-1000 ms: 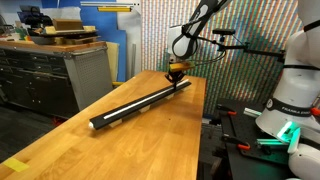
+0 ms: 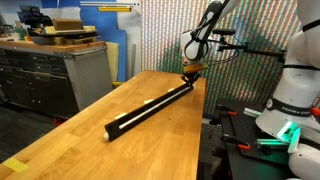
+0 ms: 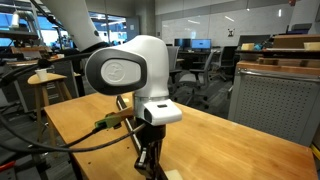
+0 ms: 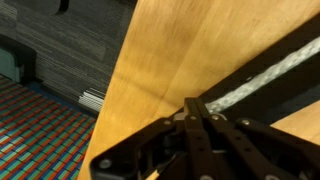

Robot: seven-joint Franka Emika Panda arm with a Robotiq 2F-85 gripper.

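A long black bar [image 2: 150, 112] with a white strip along its top lies diagonally on the wooden table. At the bar's far end, my gripper [image 2: 190, 81] points down, low over the tabletop. From the wrist view, the fingers of my gripper are together at the end of the bar [image 4: 265, 82], and nothing shows between them. They look to be against that end, though the exact contact is hidden by the gripper body. In exterior view 2 the gripper [image 3: 152, 172] is dark and partly cut off by the frame's bottom.
Bare wooden table [image 2: 70, 150] spreads to the front and left of the bar. The table's edge [image 4: 112, 100] is close to my gripper, with grey floor beyond. A grey cabinet [image 3: 272, 100] stands beside the table.
The bar has shifted, its near end moving right and toward the front of exterior view 1, and it lies at a steeper angle. My arm and gripper have moved slightly right.
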